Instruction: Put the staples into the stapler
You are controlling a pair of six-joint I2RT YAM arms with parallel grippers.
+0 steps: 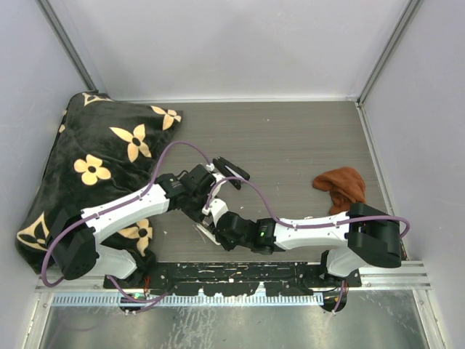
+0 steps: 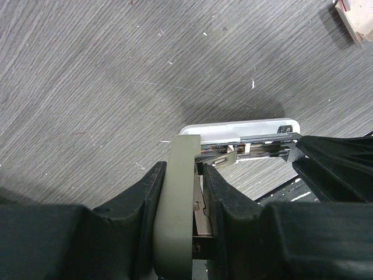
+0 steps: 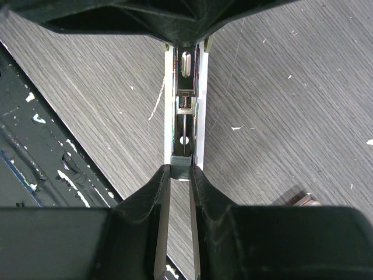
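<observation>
The opened stapler (image 2: 239, 128) has a white base, a metal channel and a pale grey-green lid (image 2: 178, 216). My left gripper is shut on the lid, a finger on either side. In the right wrist view the channel (image 3: 185, 87) runs lengthwise from beneath the dark left gripper. A short grey strip of staples (image 3: 180, 167) is at the channel's near end. My right gripper has a fingertip at each side of this strip; whether they press on it is unclear. In the top view the arms cover most of the stapler.
A small cardboard piece (image 2: 349, 23) lies near the stapler. Behind the arms is a black object (image 1: 231, 173). A brown cloth (image 1: 340, 187) lies to the right, a flowered dark cushion (image 1: 102, 160) to the left. The table's back is clear.
</observation>
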